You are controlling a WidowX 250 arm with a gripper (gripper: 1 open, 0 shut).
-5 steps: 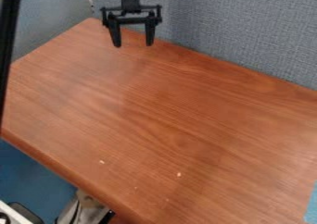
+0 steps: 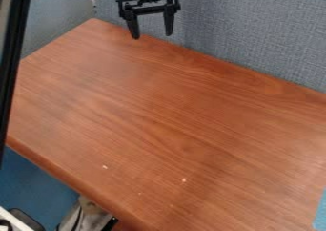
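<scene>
My black gripper [image 2: 152,31] hangs at the top centre of the camera view, above the far edge of the wooden table [image 2: 166,130], close to the grey partition behind it. Its two fingers point down and stand apart, open, with nothing between them.
The tabletop is bare apart from a few small pale specks. Grey fabric partitions [image 2: 254,30] line the back and left. A dark vertical bar runs along the left edge of the view. Some pale items and cables lie below the table's near left edge.
The gripper has shifted slightly to the right and a little up in the view since about a second ago. The table looks the same.
</scene>
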